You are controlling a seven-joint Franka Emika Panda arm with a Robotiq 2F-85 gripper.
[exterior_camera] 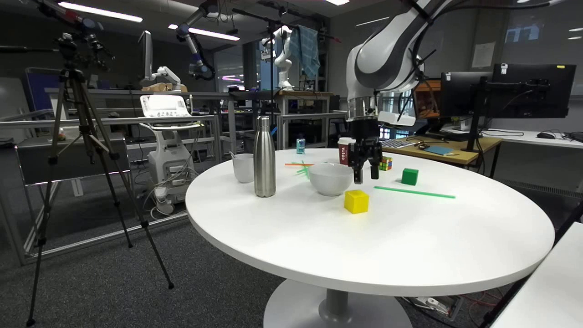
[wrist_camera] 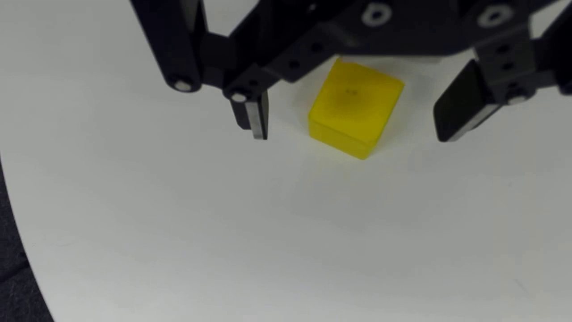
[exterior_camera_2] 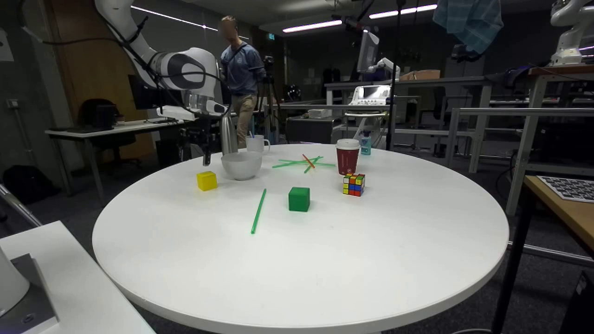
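Note:
A yellow cube (exterior_camera: pixel 356 202) rests on the round white table (exterior_camera: pixel 306 240), just in front of a white bowl (exterior_camera: pixel 330 179) in exterior view 1. Above the cube hangs my gripper (exterior_camera: pixel 366 178), pointing down with its fingers wide apart. From the wrist, the cube (wrist_camera: pixel 356 107) shows between the two separated fingers, clear of both, slightly turned relative to them. Nothing is held. In exterior view 2 the gripper (exterior_camera_2: pixel 196 161) is seen over the cube (exterior_camera_2: pixel 206 181), left of the bowl (exterior_camera_2: pixel 242 166), with its two fingers apart, side by side.
A steel bottle (exterior_camera: pixel 264 158) and a mug (exterior_camera: pixel 243 167) stand left of the bowl. A green cube (exterior_camera_2: pixel 299 199), a green straw (exterior_camera_2: pixel 259 211), a Rubik's cube (exterior_camera_2: pixel 354 184), a red cup (exterior_camera_2: pixel 347 157) and crossed straws (exterior_camera_2: pixel 303 162) lie elsewhere. The table's near part is clear.

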